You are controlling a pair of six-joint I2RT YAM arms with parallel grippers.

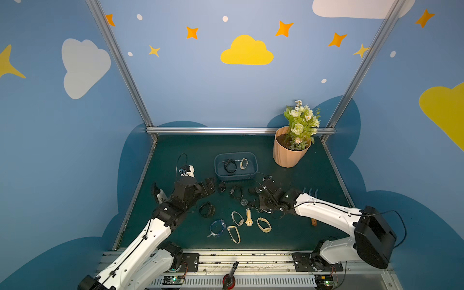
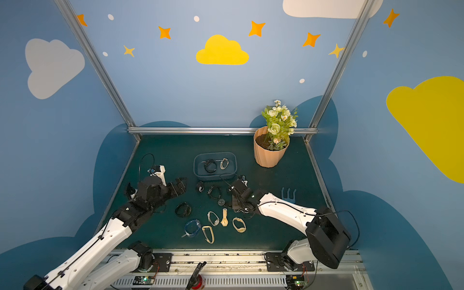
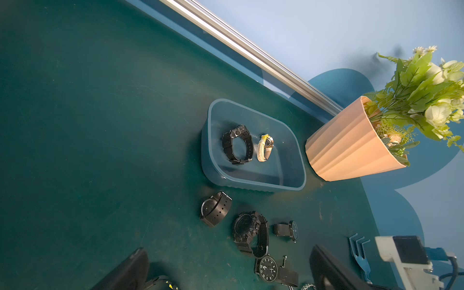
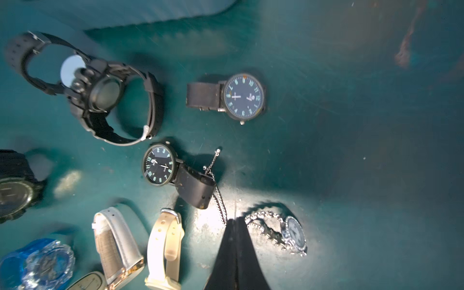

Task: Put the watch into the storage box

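The silver chain-band watch (image 4: 293, 233) lies on the green table in the right wrist view. Its round face is right of my right gripper, and part of its chain shows left of the fingertips. That gripper is shut with nothing between its fingers, above the table. The blue storage box (image 3: 241, 181) stands at the back middle, holding a black watch (image 3: 247, 147) and a light-banded watch (image 3: 265, 147). Left of the box's front, my left gripper stands open and empty.
Several other watches lie between the arms, including a dark-dial one (image 4: 244, 96), a cream one (image 4: 165, 249) and a blue one (image 4: 41, 265). A flower pot (image 3: 352, 145) stands right of the box. Bare table lies right of the chain-band watch.
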